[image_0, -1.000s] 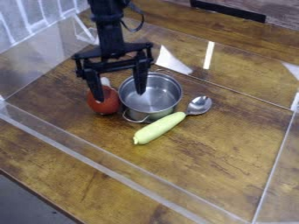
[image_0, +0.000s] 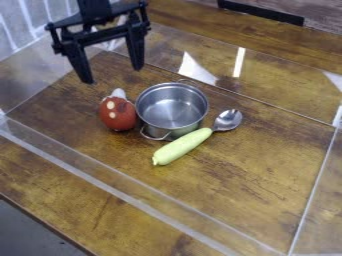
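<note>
My black gripper (image_0: 110, 66) hangs open at the upper left, raised behind and above the objects, with nothing between its fingers. A red round tomato-like object (image_0: 116, 116) sits just left of a steel pot (image_0: 171, 104), with a small pale piece behind it. A pale green corn-like vegetable (image_0: 182, 146) lies in front of the pot, and a metal spoon (image_0: 227, 121) rests at the pot's right.
Clear plastic walls (image_0: 134, 195) surround the wooden surface (image_0: 267, 170). The right part and the front of the surface are free. The counter's front edge runs along the lower left.
The gripper has moved up and toward the back left, away from the pot and the red object. The objects lie where they were.
</note>
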